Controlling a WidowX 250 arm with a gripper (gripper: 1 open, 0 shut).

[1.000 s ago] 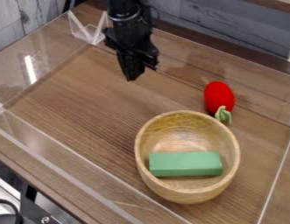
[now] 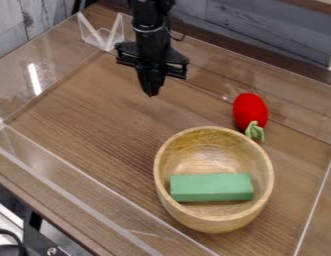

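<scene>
The black robot arm reaches in from the top centre, and its gripper (image 2: 152,82) hangs over the back middle of the wooden tray, shut, with nothing visible between its fingers. To the right lies a red object with a green top (image 2: 249,110), perhaps a toy strawberry or pepper. At the lower right a wooden bowl (image 2: 175,205) holds a green block (image 2: 211,186) lying in it.
The wooden tray surface (image 2: 88,130) is clear across the left and middle. Clear plastic pieces are at the top left and left edge. Cables show at the lower left, outside the tray.
The arm and gripper have turned and shifted slightly. The bowl, the green block and the red object have not moved.
</scene>
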